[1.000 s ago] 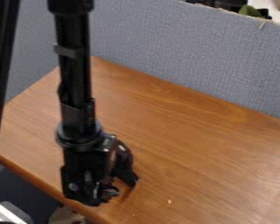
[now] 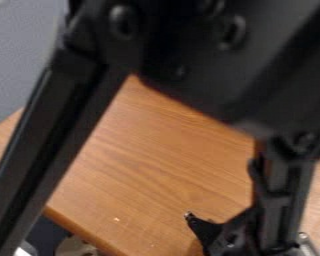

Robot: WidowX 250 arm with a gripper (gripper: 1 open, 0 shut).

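Black arm parts fill much of the camera view, large and close to the lens across the top and down both sides. The lower end of the arm (image 2: pixel 270 200) hangs over the right part of the wooden table (image 2: pixel 149 170). Part of the gripper shows at the bottom right, dark and partly cut off by the frame's edge; whether its fingers are open or shut cannot be made out. No object is seen in it.
A grey fabric partition (image 2: pixel 23 55) stands at the upper left. The visible tabletop is bare, with its near edge at the lower left and a dark gap beyond it.
The arm has swung right, from the left-middle of the view to the right side, and its upper body now looms close to the camera, hiding most of the back partition.
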